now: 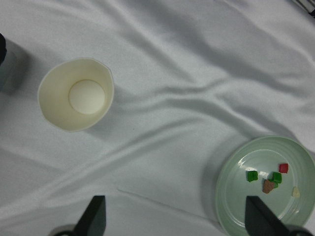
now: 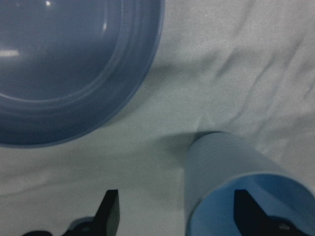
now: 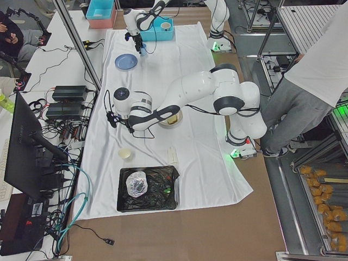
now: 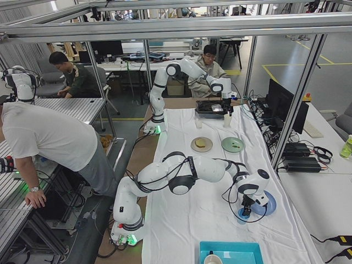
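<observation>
My left gripper hangs open over the cloth, with a cream cup (image 1: 75,93) to its upper left and a green plate (image 1: 266,191) holding small green, red and brown pieces at lower right. In the camera left view that plate is hidden by the arm. My right gripper is open around the near wall of a light blue cup (image 2: 221,162), one finger inside the cup and the other outside. A blue plate (image 2: 69,69) lies beside that cup.
A black tray (image 3: 148,204) with a foil-like item (image 3: 136,184) stands at one end. A teal bin (image 4: 231,250) stands at the other. A beige plate (image 4: 201,148) sits mid-table. A monitor (image 3: 32,152) and cables line one side; a person (image 3: 304,92) stands opposite.
</observation>
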